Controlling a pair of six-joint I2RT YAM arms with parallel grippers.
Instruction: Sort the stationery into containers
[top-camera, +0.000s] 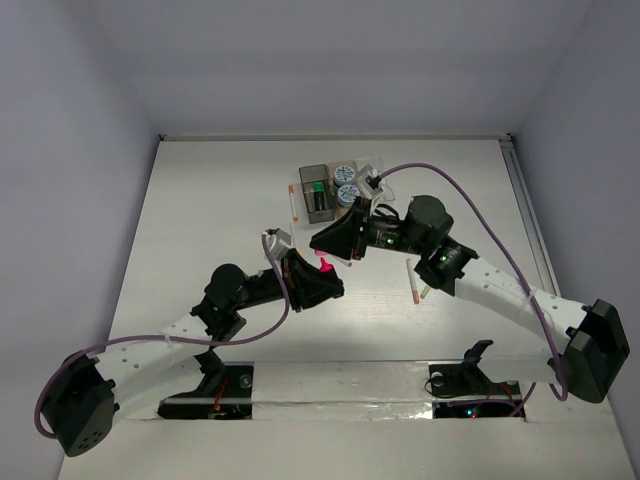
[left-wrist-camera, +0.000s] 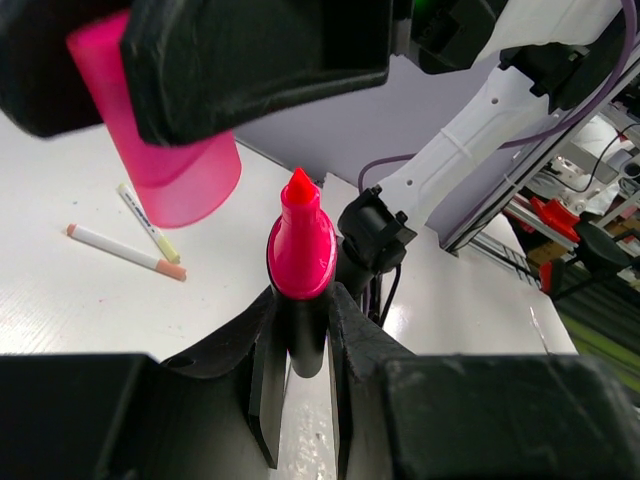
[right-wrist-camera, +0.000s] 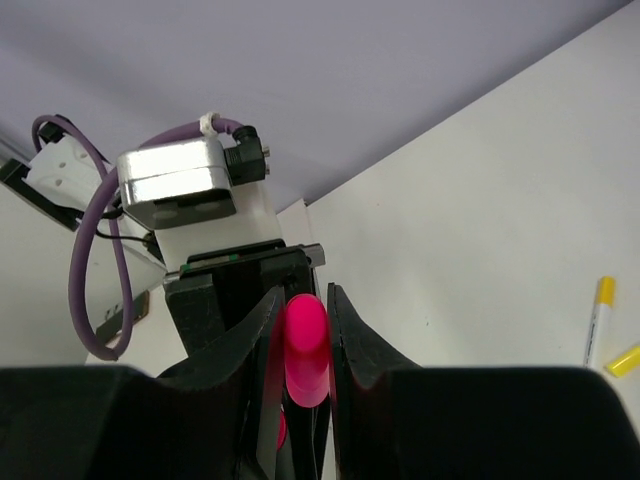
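An uncapped pink marker (left-wrist-camera: 302, 250) stands upright in my left gripper, its pointed red tip bare. In the top view, its pink end (top-camera: 326, 265) shows above the left gripper (top-camera: 332, 284). My right gripper (top-camera: 318, 247) is shut on a pink cap (left-wrist-camera: 180, 175), which hangs apart from the tip, open end down, in the left wrist view. The rounded end of that cap (right-wrist-camera: 306, 350) shows between the right fingers. Beyond the grippers, a box (top-camera: 308, 177) holds a green-capped item (top-camera: 319, 196).
Round-topped jars (top-camera: 347, 194) stand beside the box. An orange-ended marker (top-camera: 413, 282) lies to the right, another orange-ended pen (top-camera: 293, 203) left of the box. A yellow-ended marker (right-wrist-camera: 598, 322) shows in the right wrist view. The left tabletop is clear.
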